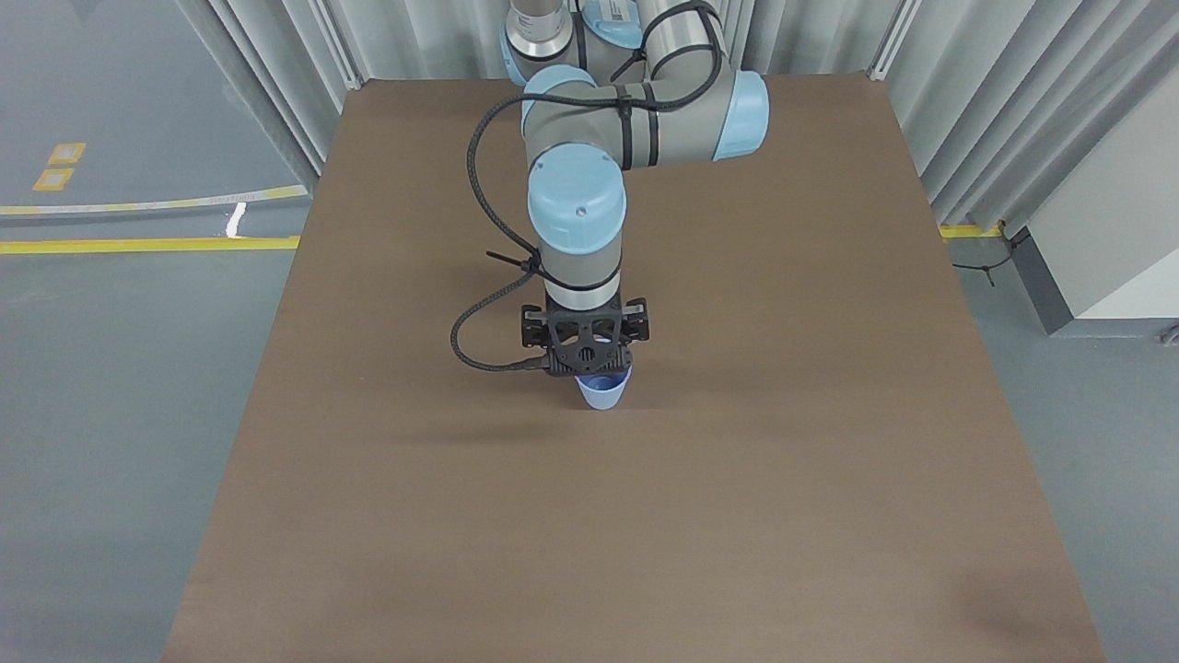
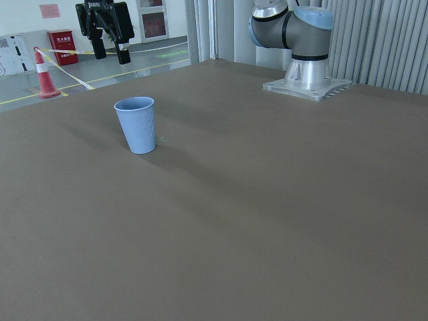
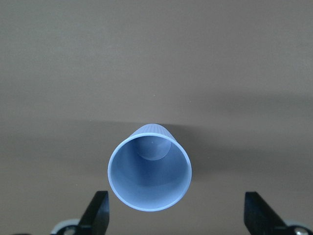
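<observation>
A ribbed pale blue plastic cup stands upright on the brown table; from the front it is partly hidden behind my gripper. In the wrist view the cup is seen from above, empty, between and a little beyond the two black fingers of my open gripper. In the left view the gripper hangs well above the cup, fingers pointing down, apart, with nothing between them.
The table is otherwise bare, with free room all around the cup. The arm's base stands at the back of the table, before grey curtains.
</observation>
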